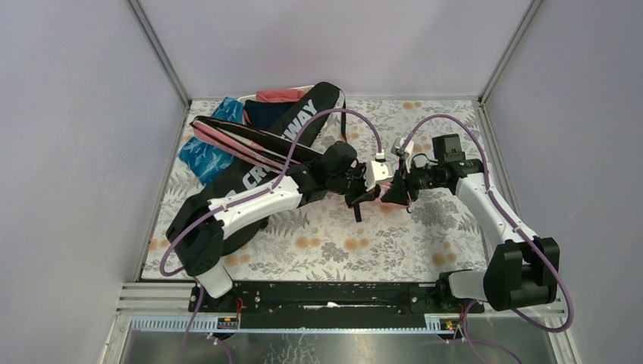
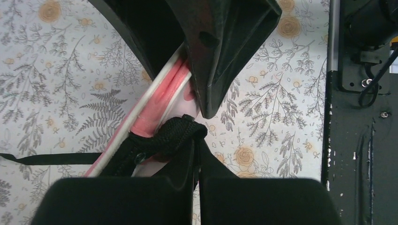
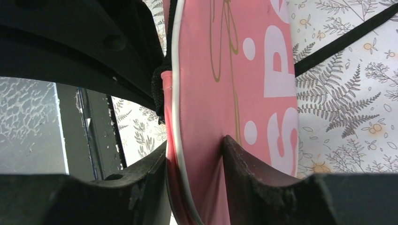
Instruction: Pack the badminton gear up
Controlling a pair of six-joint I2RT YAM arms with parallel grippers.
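Observation:
A long black-and-pink racket bag [image 1: 243, 148] runs diagonally to the centre, its pink end [image 3: 253, 70] under both grippers. My left gripper [image 1: 362, 193] is shut at that end, by the black zipper edge [image 2: 173, 136]; whether anything thin is between its fingers is hard to tell. My right gripper [image 1: 398, 193] is beside it, its fingers [image 3: 244, 164] on the pink fabric at the white piping, which runs between them.
A large black CROSSWAY bag [image 1: 220, 189] lies beneath, with a blue bag [image 1: 203, 159], dark cloth and pink cloth [image 1: 277, 95] behind. The front mat is clear.

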